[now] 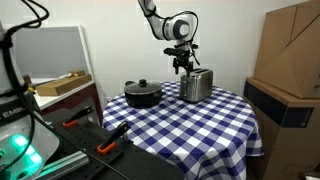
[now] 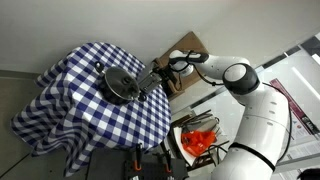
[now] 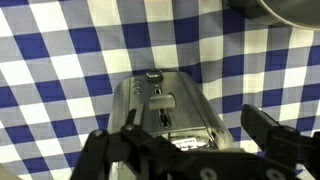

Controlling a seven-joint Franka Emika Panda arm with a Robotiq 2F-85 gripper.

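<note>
A silver toaster (image 1: 197, 87) stands on the blue-and-white checked cloth. Directly above it hangs my gripper (image 1: 182, 57), open, with nothing seen between its fingers. Looking down in the wrist view, I see the toaster's metal top (image 3: 192, 97) with a dark slot and a black knob at its far end. The black fingers (image 3: 268, 132) spread over its near part and hide some of it. From the other side, the toaster (image 2: 148, 82) appears just beside the gripper.
A dark pot (image 1: 143, 94) sits beside the toaster, and its edge (image 3: 290, 12) enters the wrist view at upper right. Cardboard boxes (image 1: 285, 85) stand beyond the table's right side. The lower part of my own arm (image 1: 18, 150) occupies the left foreground. Much of the checked cloth (image 1: 190, 137) is bare.
</note>
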